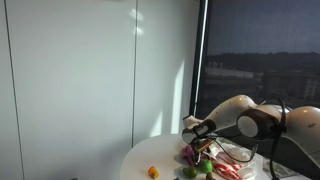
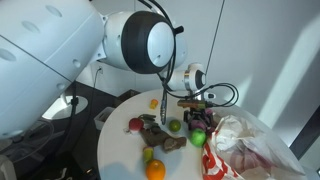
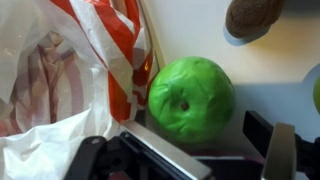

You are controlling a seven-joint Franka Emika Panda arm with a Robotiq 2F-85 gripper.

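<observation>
A green apple-like fruit (image 3: 192, 100) fills the middle of the wrist view, with its round dark end facing the camera. My gripper is open, its dark fingers apart at the lower left and lower right, with the fruit ahead of them and nothing gripped. In exterior view 2, the green fruit (image 2: 198, 137) lies on the white table beside the plastic bag, close below my gripper (image 2: 196, 112). Exterior view 1 shows the gripper (image 1: 202, 149) low over the table, partly hidden by its cables.
A red-and-white plastic bag (image 2: 245, 145) lies right beside the green fruit. Other produce is spread about: an orange (image 2: 155, 170), a red fruit (image 2: 136, 124), a yellow piece (image 2: 148, 153) and a brown piece (image 3: 253, 15). The table's left side is mostly clear.
</observation>
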